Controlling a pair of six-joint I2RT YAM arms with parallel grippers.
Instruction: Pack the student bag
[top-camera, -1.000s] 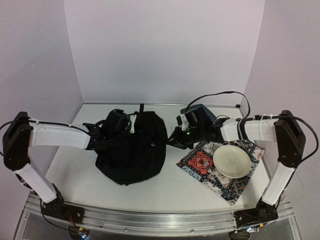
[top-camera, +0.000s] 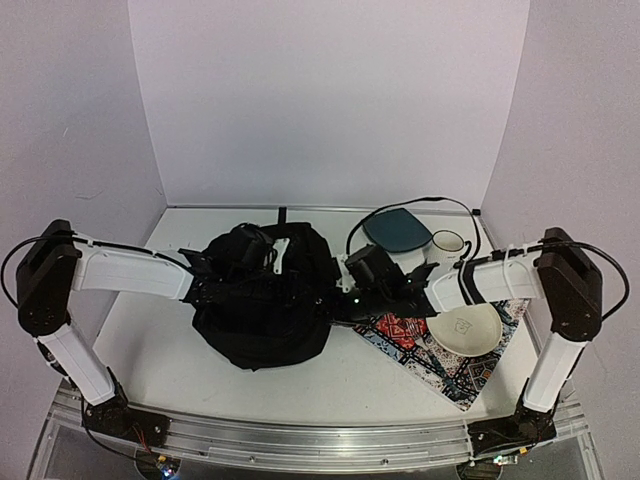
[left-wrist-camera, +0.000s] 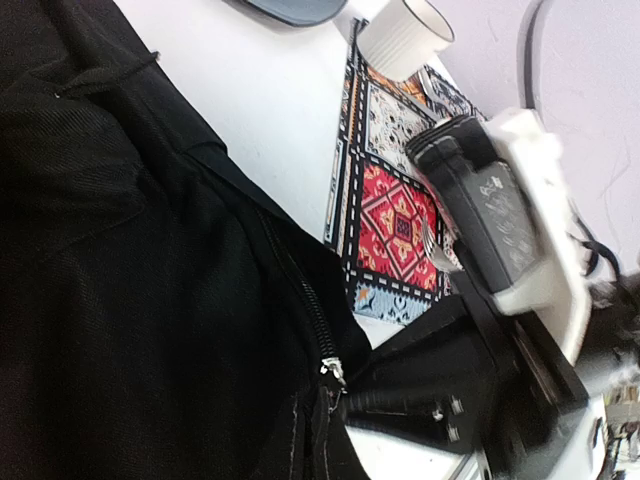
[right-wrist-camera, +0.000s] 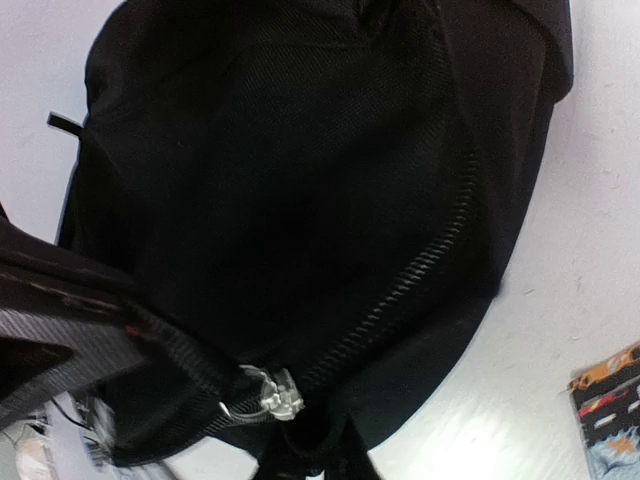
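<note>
The black bag (top-camera: 270, 345) lies on the left half of the table. Along its right side runs a zipper (right-wrist-camera: 390, 295) with a metal slider (right-wrist-camera: 281, 395) and a wire ring. My left gripper is over the bag beside the slider (left-wrist-camera: 332, 370); its dark fingers look shut, and whether the ring is between them is hidden. From the right, my right gripper (top-camera: 333, 303) reaches the bag's right edge. Its fingertips (right-wrist-camera: 345, 460) are right by the slider, dark against the black cloth, so their opening is unclear.
A patterned cloth (top-camera: 440, 375) on the right bears a cream plate (top-camera: 464, 324) and a fork (left-wrist-camera: 436, 245). Behind it are a white mug (top-camera: 446, 245) and a dark blue flat item (top-camera: 397, 230). The table's front middle (top-camera: 300, 395) is bare.
My right gripper has moved left from beside the bag to its right edge. My left gripper has shifted slightly right over the bag. More of the mug shows behind the right arm.
</note>
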